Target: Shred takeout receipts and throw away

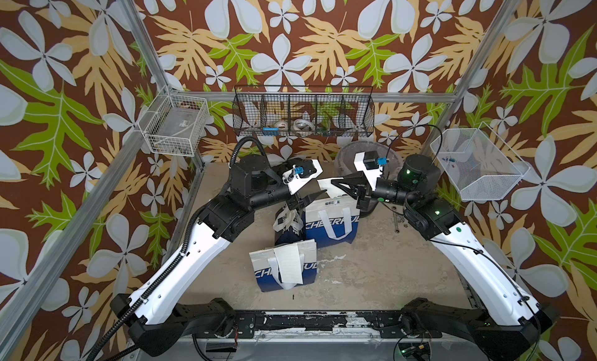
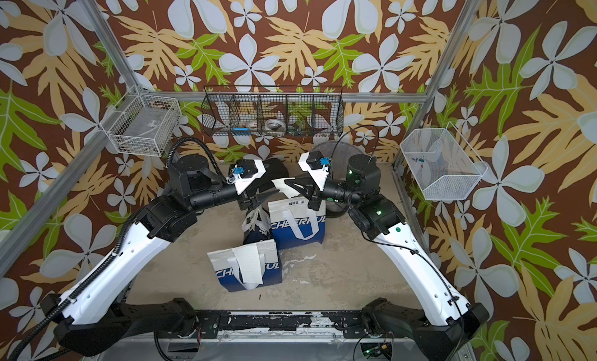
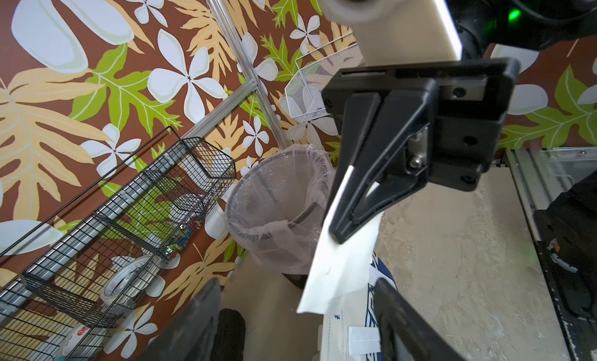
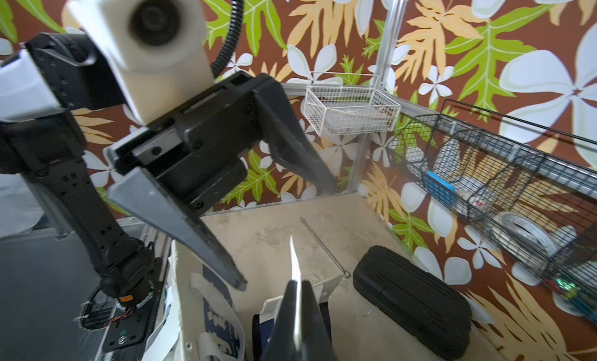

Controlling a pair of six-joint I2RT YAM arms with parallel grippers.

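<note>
A white paper receipt is pinched in my right gripper, which is shut on it; seen edge-on in the right wrist view, it stands up as a thin sliver. Facing it, my left gripper stands open, its fingers spread and nothing between them, apart from the paper. Beneath the grippers stands a blue and white takeout bag (image 1: 332,224). A second such bag (image 1: 283,267), with a pale paper strip on its front, is nearer the table's front. A darker bag (image 1: 288,227) is partly hidden by the left arm.
A lined trash bin (image 3: 279,199) stands at the back right, partly behind the right arm. A black case (image 4: 410,298) lies at the back. Wire baskets hang on the walls, including a black one (image 1: 304,112). The table's right front (image 1: 404,274) is clear.
</note>
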